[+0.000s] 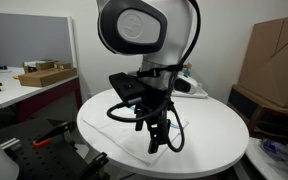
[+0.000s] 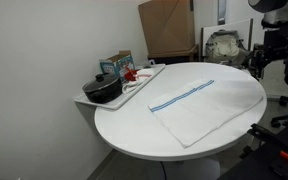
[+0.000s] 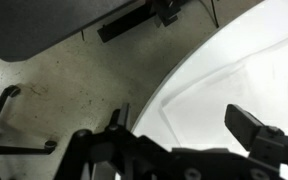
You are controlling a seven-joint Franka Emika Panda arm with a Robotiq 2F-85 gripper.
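A white cloth with blue stripes [image 2: 209,112] lies spread flat on the round white table [image 2: 134,125]. One of its corners reaches close to the table's rim in the wrist view, where the cloth [image 3: 209,108] is partly hidden by my fingers. My gripper [image 1: 157,132] is open above the near side of the table, with nothing seen between its fingers. From the other side, the gripper [image 2: 255,64] shows small at the right edge, beyond the cloth's end.
A black lidded pot [image 2: 104,88] and a colourful box [image 2: 116,65] stand on a white tray [image 2: 134,91] at the table's far side. Cardboard boxes [image 1: 48,74] lie on a side table. Floor [image 3: 74,90] shows beyond the rim.
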